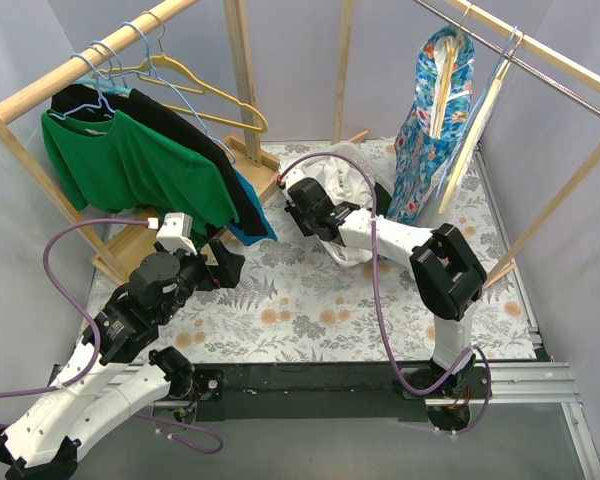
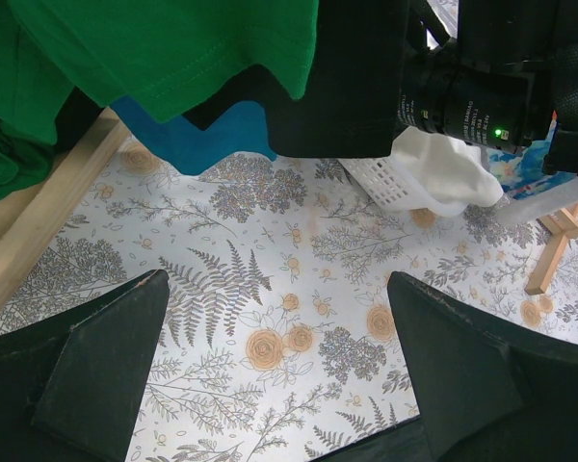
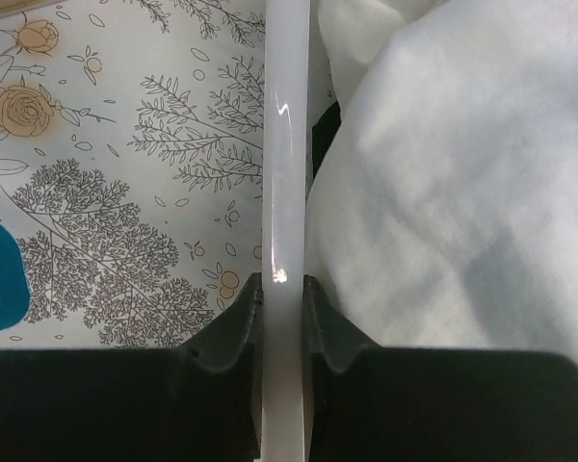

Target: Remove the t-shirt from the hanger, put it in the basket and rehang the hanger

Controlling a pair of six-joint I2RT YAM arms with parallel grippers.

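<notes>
Green (image 1: 140, 165), black and blue (image 1: 252, 222) t shirts hang on hangers from the left wooden rail; the green one (image 2: 173, 48) fills the upper left wrist view. My left gripper (image 1: 225, 270) stands open below them, nothing between its fingers. My right gripper (image 1: 292, 208) is at the white plastic basket (image 2: 385, 188), shut on a white plastic bar (image 3: 284, 192), apparently the basket's rim. White cloth (image 3: 462, 173) lies beside it in the basket.
A floral bag (image 1: 425, 140) and hangers hang from the right rail (image 1: 540, 62). A yellow hanger hangs empty at left. The patterned floor (image 1: 280, 320) is clear in front.
</notes>
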